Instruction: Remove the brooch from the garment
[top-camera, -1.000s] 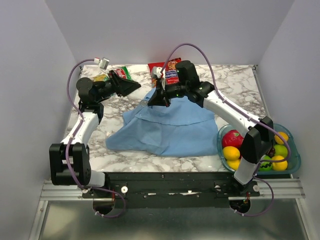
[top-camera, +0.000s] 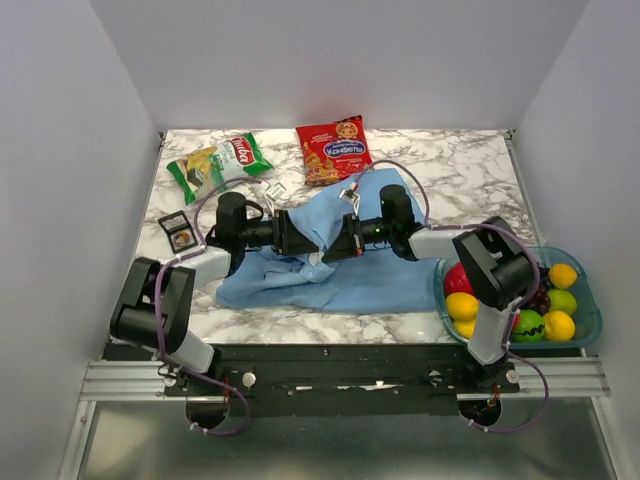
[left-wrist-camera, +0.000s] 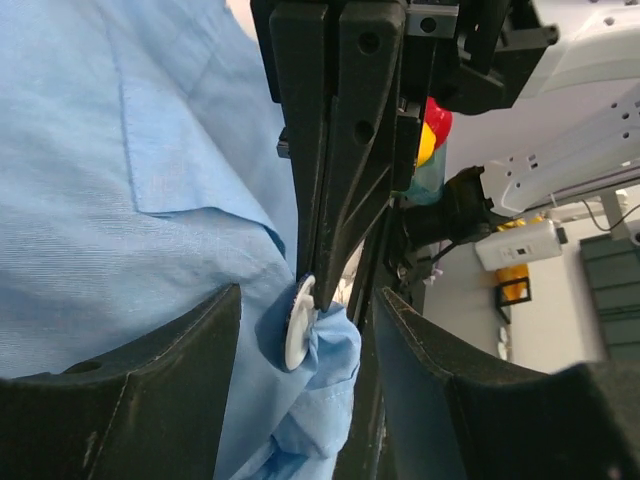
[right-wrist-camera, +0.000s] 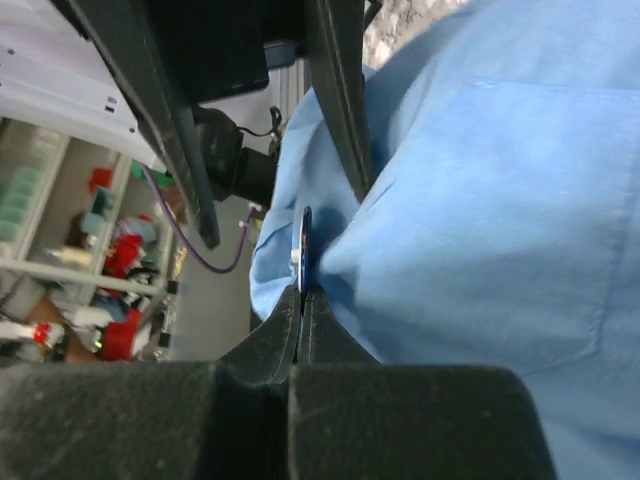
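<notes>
The blue garment (top-camera: 340, 285) lies spread across the table, a fold of it raised in the middle. On that fold is the brooch, a pale oval, which shows edge-on as a thin strip in the right wrist view (right-wrist-camera: 303, 245). My right gripper is shut with its tips on the brooch's edge. Facing it from the left, my left gripper stands open, its fingers on either side of the brooch and apart from it. Whether the brooch's pin is still through the cloth is hidden.
A small dark open box (top-camera: 178, 232) stands at the left. Behind the garment lie a green chip bag (top-camera: 222, 165) and a red candy bag (top-camera: 335, 150). A fruit basket (top-camera: 598, 318) stands at the right. Both arms are very close together over the garment.
Both arms have come lower and toward the front edge, the raised fold sinking with them. The left gripper has moved right, up to the brooch; the right gripper has stayed shut at it.
</notes>
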